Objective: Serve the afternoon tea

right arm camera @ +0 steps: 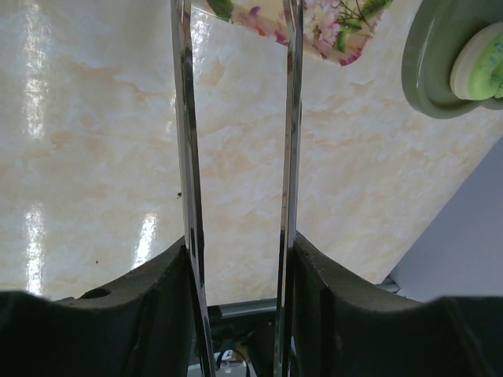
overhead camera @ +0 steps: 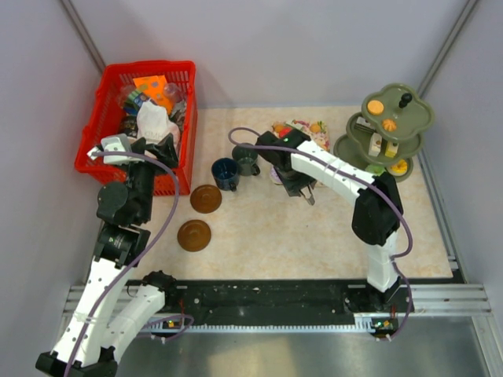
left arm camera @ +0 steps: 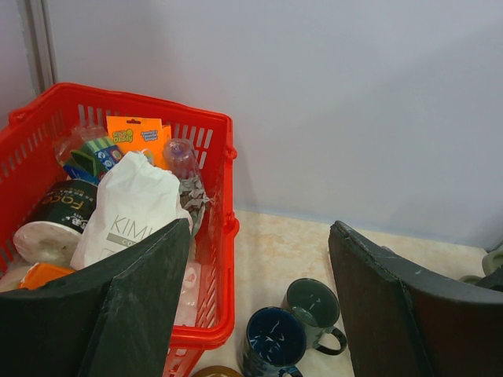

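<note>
A green three-tier stand (overhead camera: pixel 397 122) at the back right holds small cakes and other items. A floral mat or tray (overhead camera: pixel 306 133) with food lies mid-back, partly under my right arm. A blue mug (overhead camera: pixel 225 174) and a green mug (overhead camera: pixel 245 161) stand left of it. Two brown saucers (overhead camera: pixel 206 199) lie nearby. My right gripper (overhead camera: pixel 309 196) holds metal tongs over the table at the mat's front edge; in the right wrist view the tongs' long arms (right arm camera: pixel 291 157) run out of frame, so whether they hold something is hidden. My left gripper is open and empty, above the red basket's front.
A red basket (overhead camera: pixel 181 71) full of packages fills the back left. The front middle and right of the table (overhead camera: pixel 291 243) are clear, bounded by grey walls at the sides and back.
</note>
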